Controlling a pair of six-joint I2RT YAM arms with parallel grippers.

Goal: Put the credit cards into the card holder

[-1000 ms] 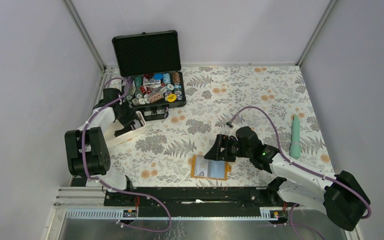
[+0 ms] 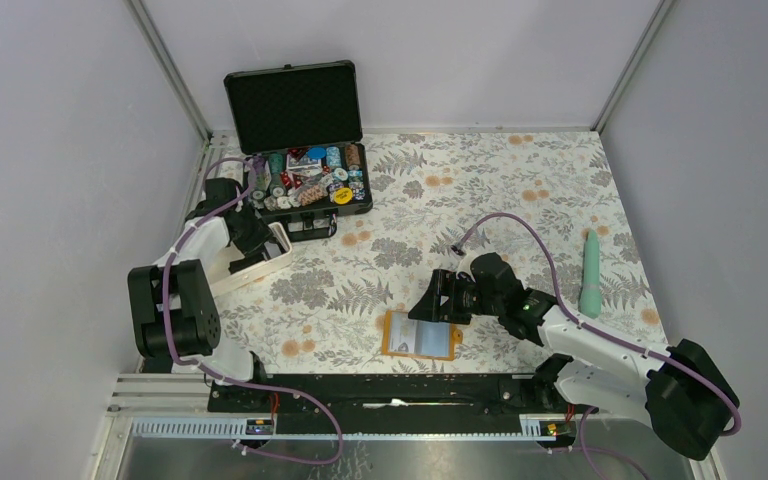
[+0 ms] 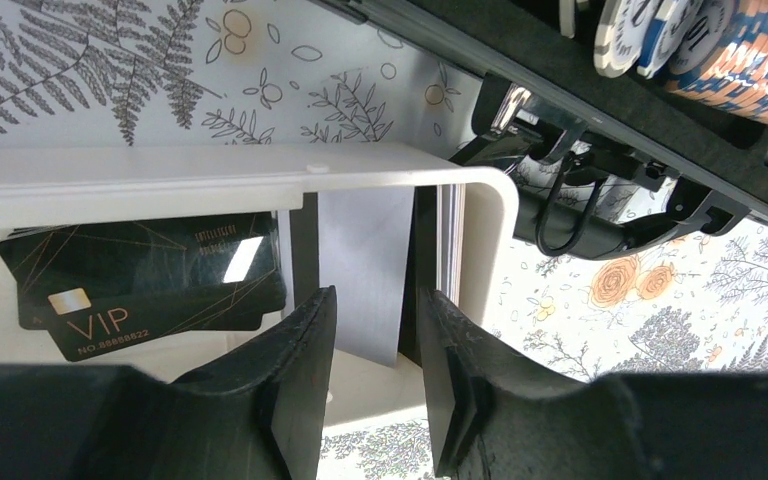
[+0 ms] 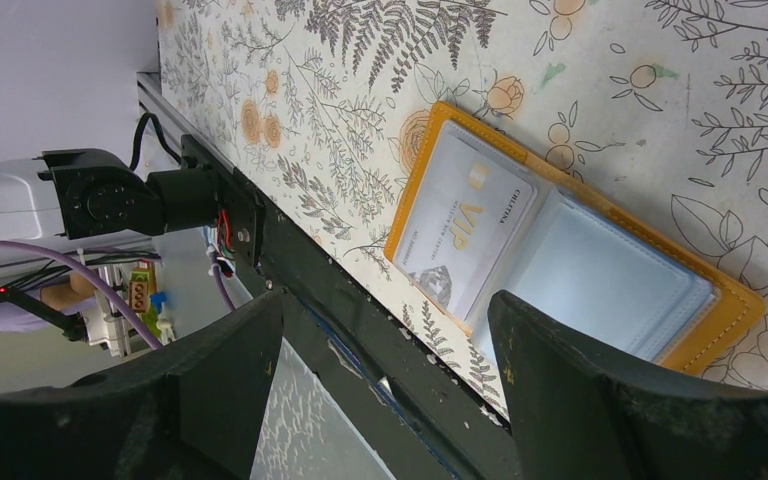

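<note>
In the left wrist view, a white tray [image 3: 130, 180] holds black VIP cards [image 3: 150, 285] lying flat on its left side. Towards its right end a silver card [image 3: 363, 265] leans beside dark, thin edges. My left gripper is partly open over the tray, fingertips spread about as wide as that silver card; no grip on it shows. The tan card holder [image 4: 705, 362] lies spread on the table. A silver VIP card [image 4: 465, 220] sits in its left pocket, while the pale right pocket shows no card. Above the holder, my right gripper is open and empty.
An open black case [image 2: 305, 215] filled with poker chips stands right behind the tray, its handle close to the tray's corner. A green object [image 2: 590, 275] lies at the far right. Mid-table, the floral cloth [image 2: 400, 210] is clear.
The left arm has shifted only very slightly over the tray. My right arm, the card holder and the case have stayed where they were.
</note>
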